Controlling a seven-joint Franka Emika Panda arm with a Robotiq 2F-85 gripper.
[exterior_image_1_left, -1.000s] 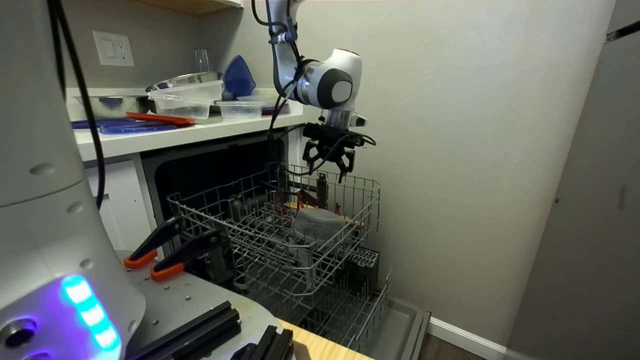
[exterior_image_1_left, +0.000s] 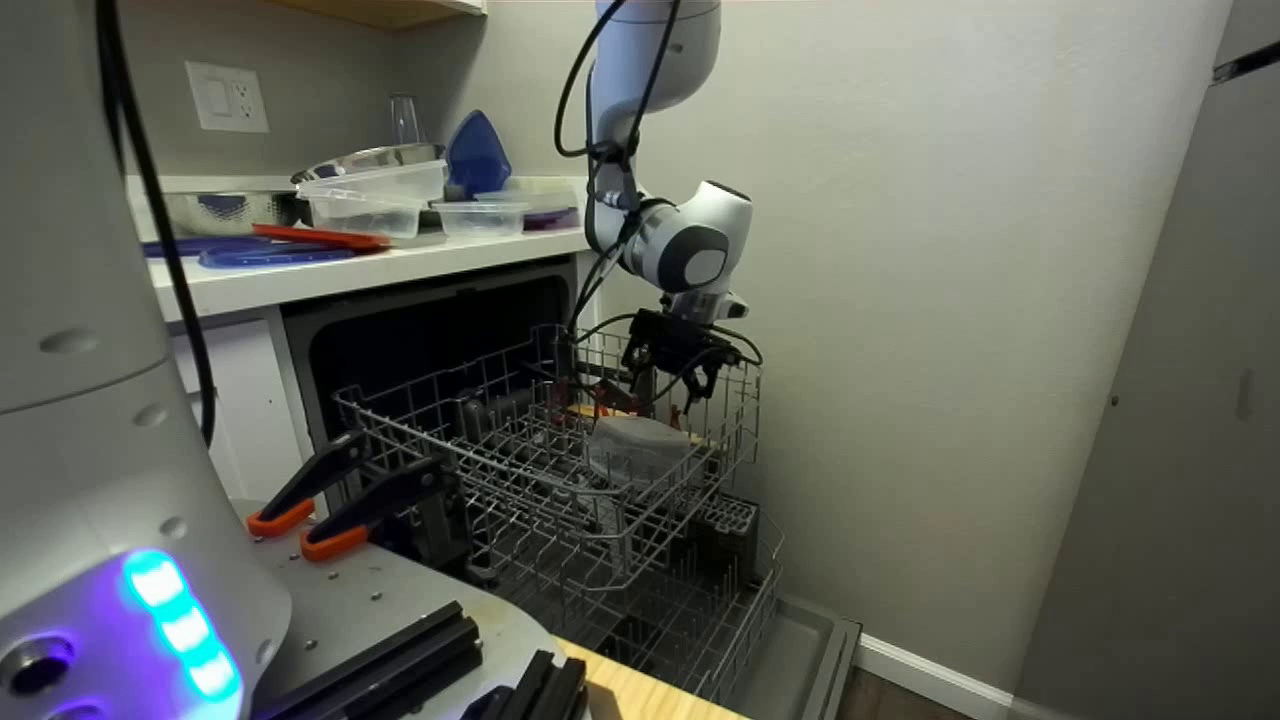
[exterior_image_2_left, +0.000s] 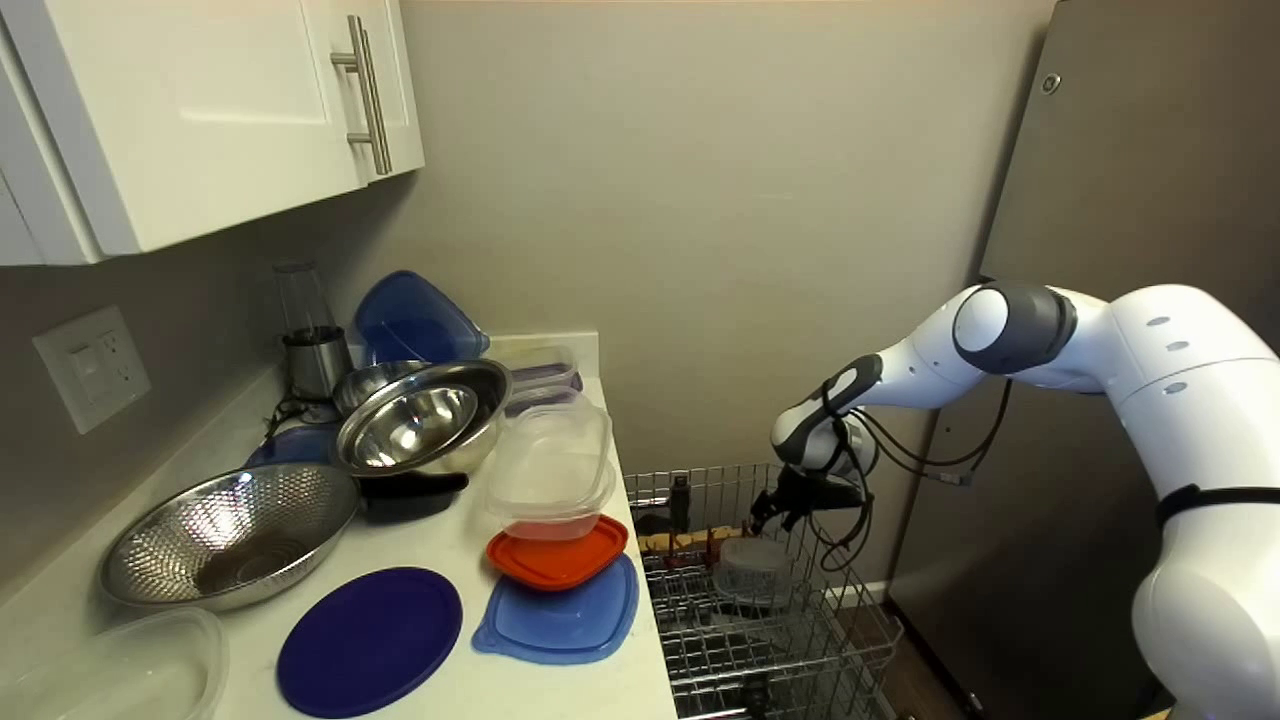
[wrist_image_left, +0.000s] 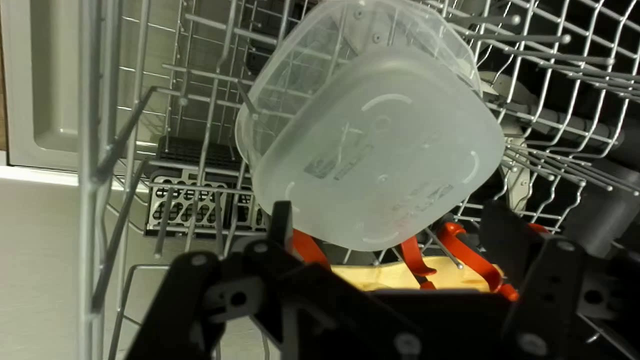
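Observation:
A clear plastic container (wrist_image_left: 378, 150) lies bottom up in the dishwasher's upper rack (exterior_image_1_left: 516, 462); the exterior views show it near the wall-side end (exterior_image_1_left: 642, 446) (exterior_image_2_left: 753, 570). My gripper is open above the rack, its two dark fingers spread wide at the bottom of the wrist view. Nothing shows held between them. The left finger's tip overlaps the container's lower edge in that view; whether it touches cannot be told. From outside, the gripper (exterior_image_1_left: 674, 390) appears low, at the height of the rack's rim.
Red-handled items (wrist_image_left: 474, 258) and a pale wooden piece (wrist_image_left: 444, 273) lie beside the container. Wire tines and the rack's side rail surround it. The counter (exterior_image_2_left: 540, 684) carries bowls, lids and more containers; the wall stands close behind.
My gripper has come down toward the rack and slightly to the right in exterior view 1. The container and the rack look unmoved.

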